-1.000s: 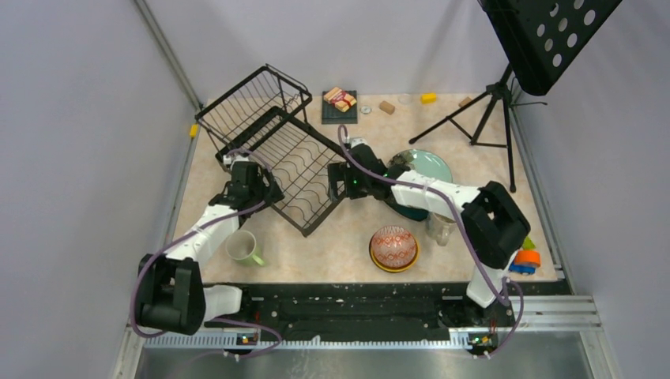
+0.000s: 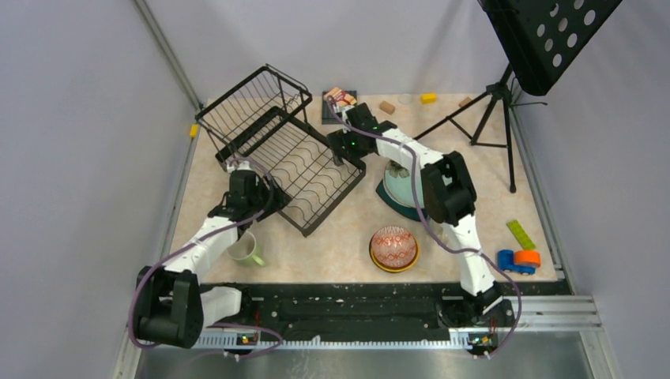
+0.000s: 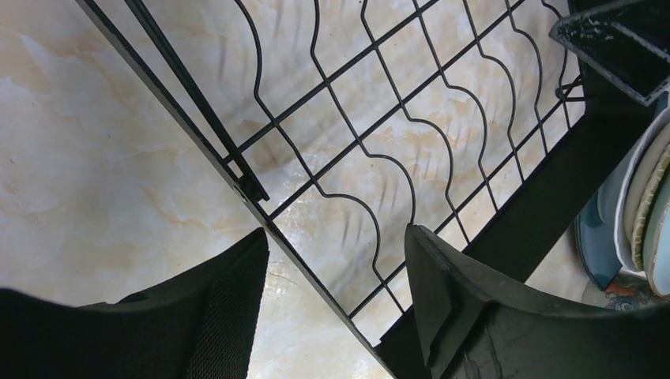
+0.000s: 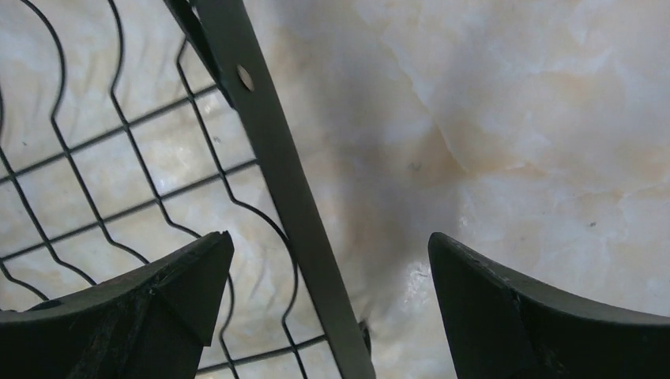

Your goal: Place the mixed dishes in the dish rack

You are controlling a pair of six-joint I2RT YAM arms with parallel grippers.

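Note:
The black dish rack [image 2: 327,213] stands empty at the centre back. My left gripper is at its left edge, fingers apart around a rail, gap showing between them. My right gripper is over the rack's right rail [image 4: 292,197], open with nothing held. Teal plates [image 2: 403,201] lie stacked to the right, partly under my right arm. A patterned bowl [image 2: 393,244] on a yellow dish sits at the front, a green mug [image 2: 244,249] at the front left.
A black tripod stand [image 2: 510,158] stands at the back right; toys [image 2: 517,261] lie at the front right. A dark tray [image 2: 333,114] is behind the rack. Bare table lies between rack and bowl.
My right gripper has moved up to the rack's back right part, its arm swinging round. My left gripper has moved slightly toward the front from a second ago.

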